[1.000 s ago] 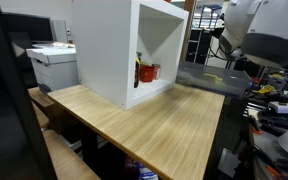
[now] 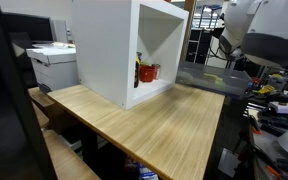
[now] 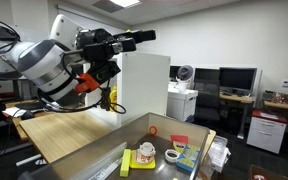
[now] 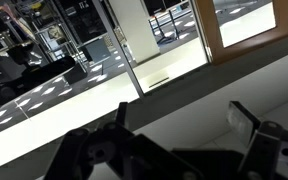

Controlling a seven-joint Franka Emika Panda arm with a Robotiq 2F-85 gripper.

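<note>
My gripper stands open in the wrist view, its dark fingers wide apart with nothing between them. In exterior view 2 the arm reaches in from the left, high above the table and the grey bin. A white cup or bowl, a yellow block, a red ring and a pale blue item lie in that bin. Inside the white shelf unit are a red container, a dark bottle and a small clear jar.
The wooden table is bare in front of the shelf unit. Its tall white walls rise from the tabletop as an obstacle. Behind stand a white box and, farther off, desks with monitors.
</note>
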